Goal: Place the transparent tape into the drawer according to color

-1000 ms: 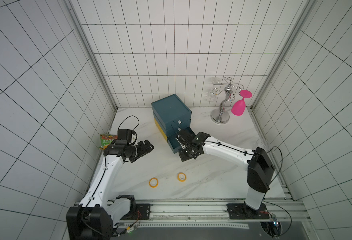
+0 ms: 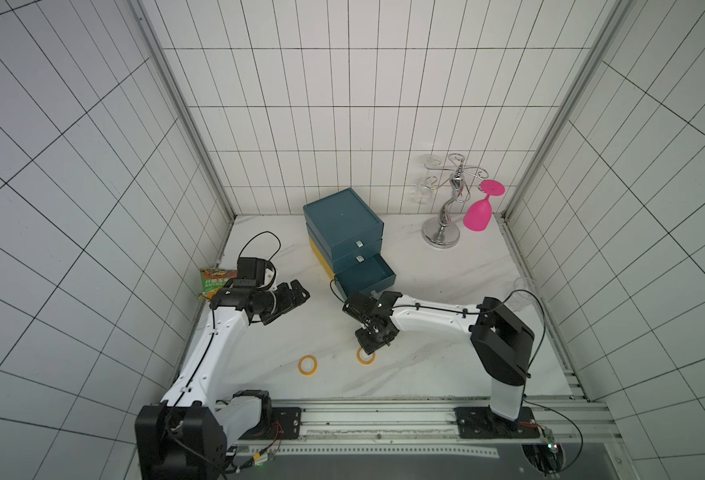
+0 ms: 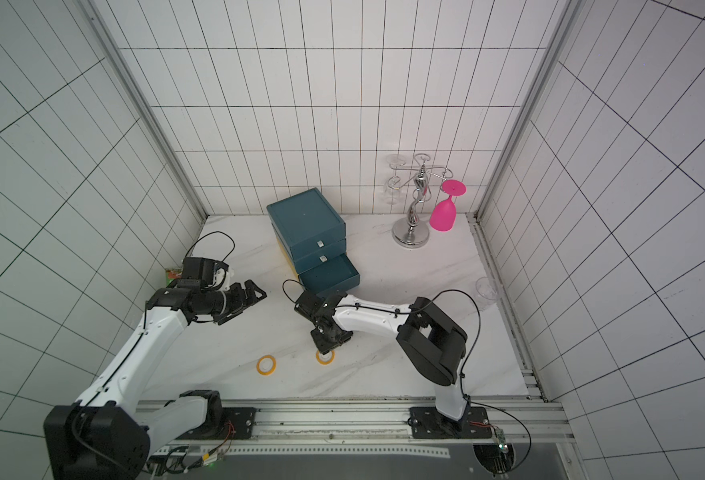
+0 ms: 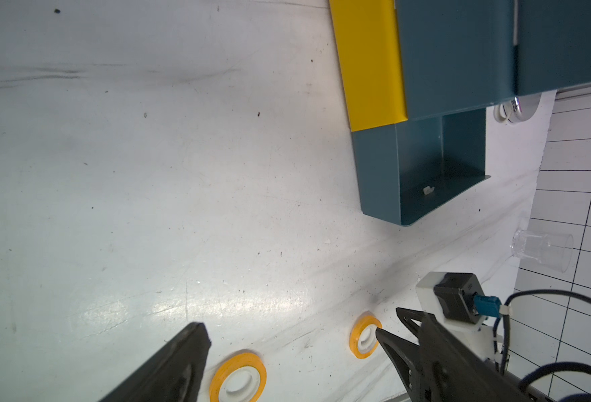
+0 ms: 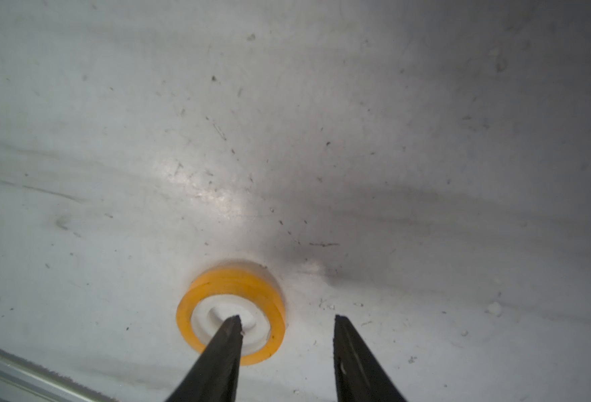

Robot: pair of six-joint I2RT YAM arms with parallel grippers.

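Two yellow-orange tape rolls lie flat on the white table: the left roll and the right roll, which the right gripper partly covers in the top views. My right gripper is open just above the right roll. Its left finger overlaps the roll in the right wrist view, the other finger is off to the roll's right, and nothing is between them. Left of the cabinet, my left gripper hangs open and empty. A dark teal cabinet with a yellow side has its lower drawer pulled out.
A chrome glass rack with a pink goblet stands at the back right. A clear cup is near the right wall. A snack bag lies behind the left arm. The table's front right is open.
My right gripper has moved away from the drawer toward the front and down to the right roll, leaving the drawer more visible. The left arm has stayed nearly still.
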